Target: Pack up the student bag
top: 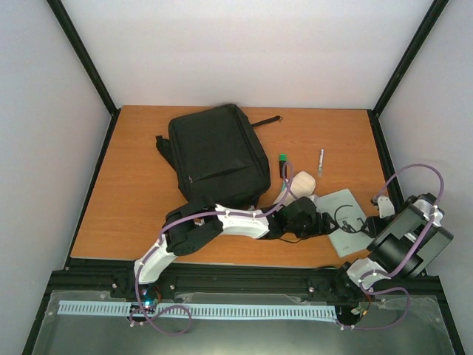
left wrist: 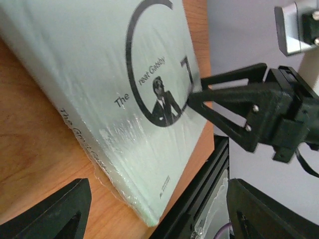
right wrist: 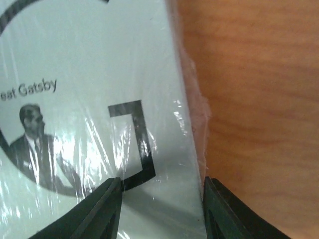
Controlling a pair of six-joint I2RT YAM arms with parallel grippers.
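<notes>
A pale book in clear plastic wrap, "The Great Gatsby", lies flat near the table's front right. On its left side my left gripper stands open; in the left wrist view the book's spine faces the wide gap between the fingers. My right gripper is open at the opposite edge, one finger above the cover and the other just off the wrapped edge. The black backpack rests on the table's left half, front up.
A white item, partly hidden by the left arm, lies beside the book. Behind it are a green-capped marker and a slim white pen. Bare table spreads left of the backpack.
</notes>
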